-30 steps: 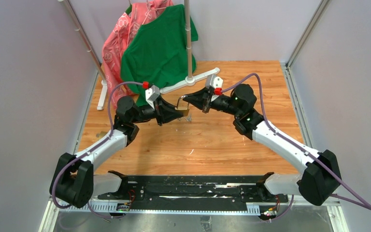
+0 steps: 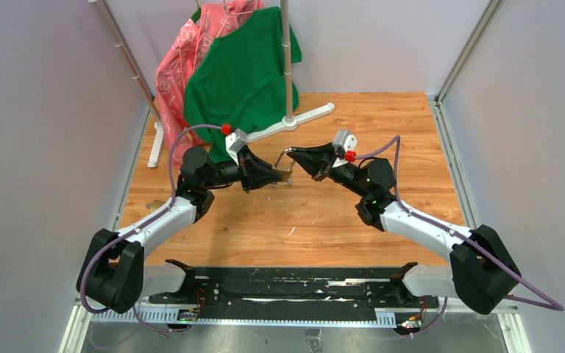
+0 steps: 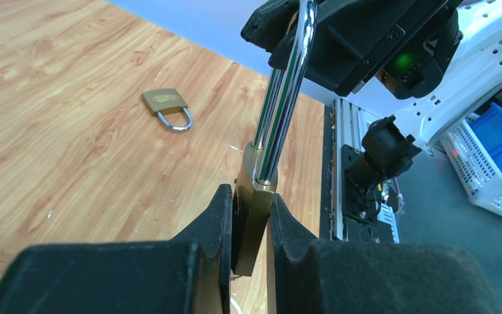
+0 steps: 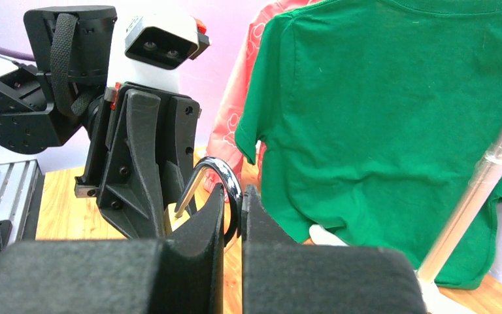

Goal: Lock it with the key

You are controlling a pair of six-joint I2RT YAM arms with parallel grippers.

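Note:
A brass padlock (image 3: pixel 253 222) hangs above the table between my two arms. My left gripper (image 2: pixel 278 176) is shut on its brass body. Rising from the body is a chrome shackle (image 3: pixel 292 98); both legs meet the body's top face in the left wrist view, but I cannot tell whether they are latched. My right gripper is shut on the curved shackle (image 4: pixel 225 171), with the bow passing between its fingers. No key can be made out. A second padlock (image 3: pixel 163 100) with a chrome shackle lies flat on the wooden table.
Behind the arms, a rack with a white foot (image 2: pixel 316 112) carries a green shirt (image 2: pixel 246 73) and a pink garment (image 2: pixel 171 84). The front and right of the wooden table (image 2: pixel 397 140) are largely clear. Grey walls close both sides.
Both grippers and the padlock between them have shifted slightly to the right. My right wrist has moved right and a little toward the table's front.

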